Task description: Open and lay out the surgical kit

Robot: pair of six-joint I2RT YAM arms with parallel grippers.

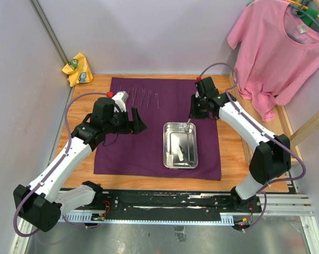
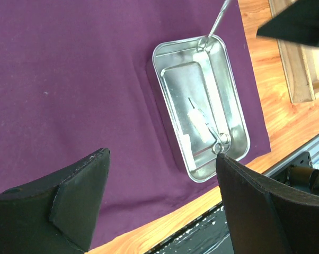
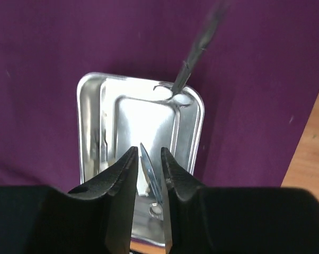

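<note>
The metal tray (image 1: 172, 127) sits on the purple cloth (image 1: 130, 153). Inside it lie a dark instrument with a ring handle (image 3: 156, 210) and white pieces, one being a white strip (image 2: 187, 151). A ring-handled steel instrument (image 3: 191, 61) has its rings over the tray's far corner and its shaft slanting away past the rim; its far end is out of view. Near that shaft is my right gripper (image 1: 192, 114); in its wrist view the fingertips are a little apart, with nothing clear between them. My left gripper (image 1: 139, 120) stands open and empty above the cloth, left of the tray.
Several thin instruments (image 1: 142, 97) lie in a row at the cloth's back. A yellow bag (image 1: 79, 70) rests at the back left. A wooden frame (image 1: 280, 124) and hanging pink shirt (image 1: 281, 47) border the right side. The cloth's front left is clear.
</note>
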